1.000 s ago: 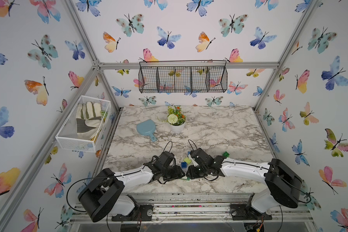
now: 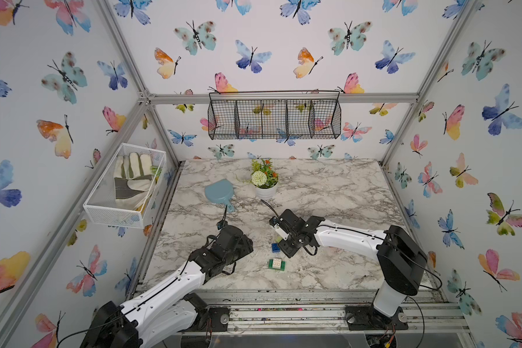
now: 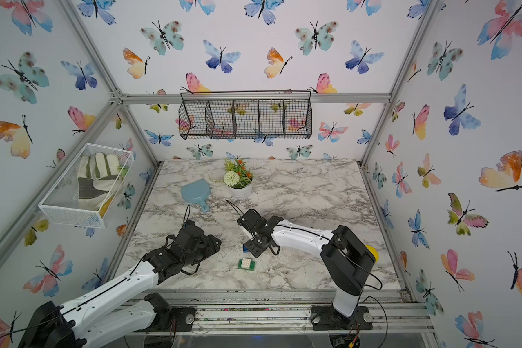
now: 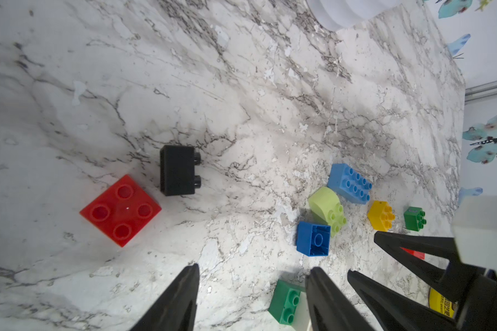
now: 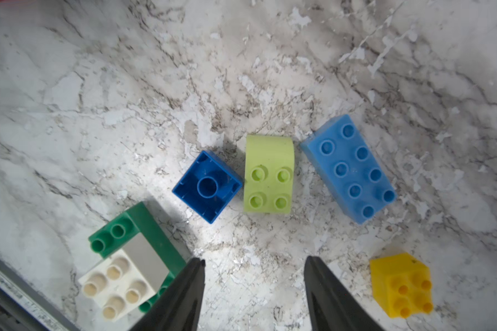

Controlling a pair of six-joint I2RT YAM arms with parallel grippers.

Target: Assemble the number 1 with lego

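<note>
My left gripper is open with nothing between its fingers, above bare table near a red brick [image 4: 121, 209] and a black brick [image 4: 177, 168]. My right gripper is also open and empty, over a group of bricks: dark blue [image 5: 207, 195], lime [image 5: 268, 151], light blue [image 5: 348, 182] and yellow [image 5: 397, 284]. A white brick [image 5: 124, 275] sits on a green brick [image 5: 154, 237] near the table's front edge. The left wrist view also shows a small green brick [image 4: 414, 218].
A flower pot [image 2: 265, 192] and light blue dustpan [image 2: 217, 191] stand toward the back. A white basket with gloves [image 2: 90, 206] is at left, a wire rack [image 2: 272, 130] on the back wall. The back right of the table [image 2: 348, 185] is clear.
Both arms have drawn back from the front centre: my left gripper leftward and up, my right gripper farther back and up, uncovering the white-on-green bricks.
</note>
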